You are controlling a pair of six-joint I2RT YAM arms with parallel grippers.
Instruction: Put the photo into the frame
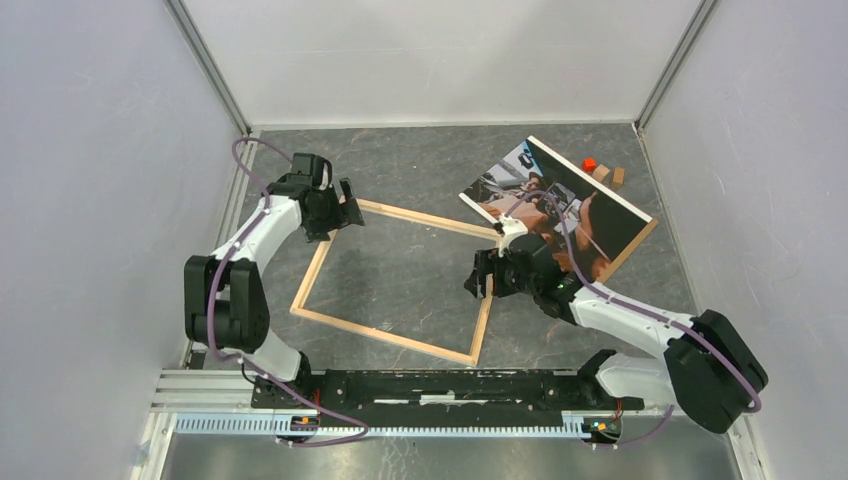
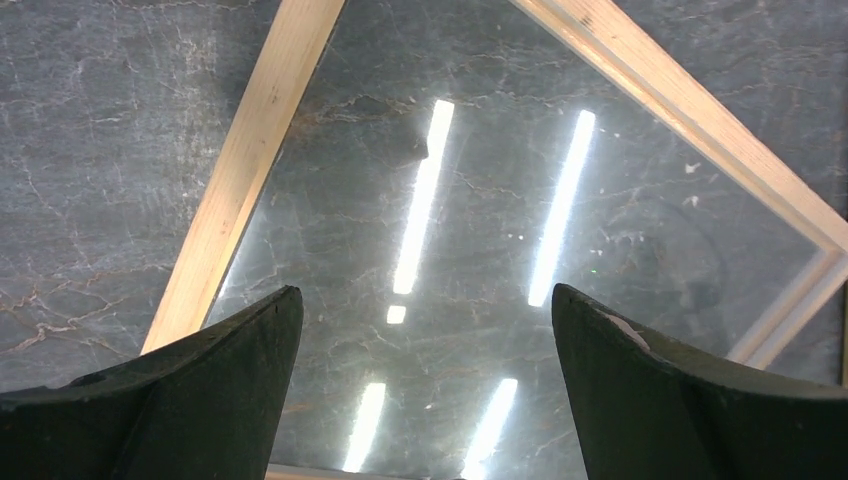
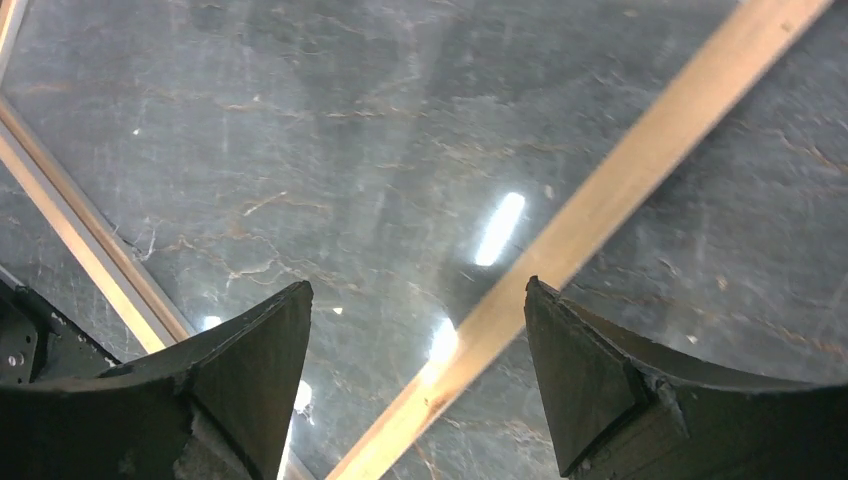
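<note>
The empty wooden frame (image 1: 385, 337) lies flat at mid-floor, with bare grey surface showing inside it. To its right rests the photo (image 1: 515, 185), a large dark print with white edges, lying tilted. My left gripper (image 1: 351, 204) is over the frame's upper left corner; in the left wrist view its fingers (image 2: 200, 375) are wide apart with nothing between. Over the frame's right bar hovers my right gripper (image 1: 480, 275). Its fingers (image 3: 250, 365) stand apart, and the right wrist view has a wooden bar (image 3: 620, 190) running past the right fingertip without being gripped.
Beyond the photo's upper right edge sit a red piece (image 1: 589, 165) and small wooden blocks (image 1: 618, 177). Bright light streaks (image 2: 420, 200) shine inside the frame. White walls enclose both sides and the back. The floor behind the frame is clear.
</note>
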